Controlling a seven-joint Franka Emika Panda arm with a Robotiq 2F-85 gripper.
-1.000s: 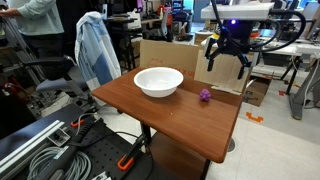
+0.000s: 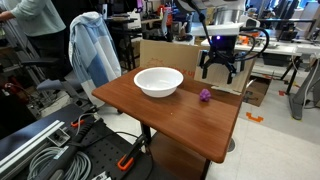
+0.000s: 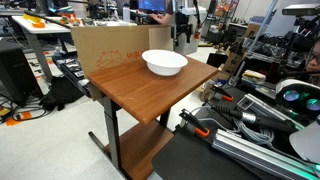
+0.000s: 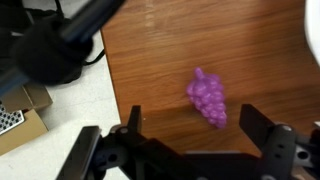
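On the brown table lies a small purple object that looks like a bunch of grapes, to the right of the white bowl. My gripper hangs above the table, a little higher than the grapes and apart from them. Seen from the wrist, the purple grapes show between and beyond the two dark fingers, which stand wide apart with nothing between them. The bowl's rim just enters that view at the right. In exterior view 2 the bowl hides the grapes.
Cardboard panels stand along one side of the table. The table's front part is bare. Beside it stands a black surface with cables and a clamp. A light blue cloth hangs behind at the left.
My gripper has moved left and slightly down, coming closer to the grapes. The grapes and the bowl have not moved.
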